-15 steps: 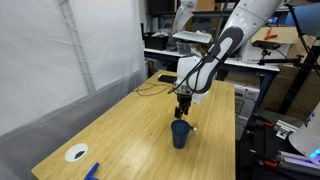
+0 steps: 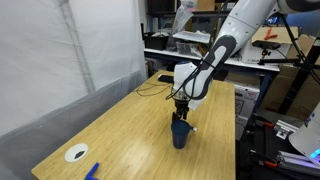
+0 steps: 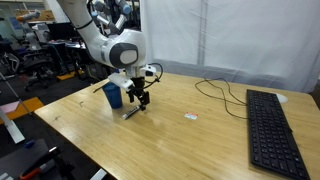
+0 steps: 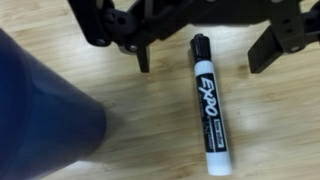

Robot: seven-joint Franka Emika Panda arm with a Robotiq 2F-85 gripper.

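Note:
Below my gripper lies a black and white Expo marker (image 4: 210, 118), its black cap between the two spread fingers as the wrist view looks down. The fingers are open and grip nothing. A dark blue cup (image 4: 40, 115) fills the left side of that view, close to the marker. Exterior view 2 has the marker (image 3: 132, 112) on the table, just in front of the cup (image 3: 113, 95) and under the gripper (image 3: 138, 99). From exterior view 1 the cup (image 2: 180, 136) partly covers the fingers.
A black keyboard (image 3: 277, 134) lies far from the arm, with a black cable (image 3: 222, 92) nearby. Across the table are a blue object (image 2: 92, 171) and a white round item (image 2: 76, 152). Much of the wooden table (image 2: 125, 130) is bare.
The arm has shifted only slightly, seemingly a little lower over the marker. The cup stands in the same place.

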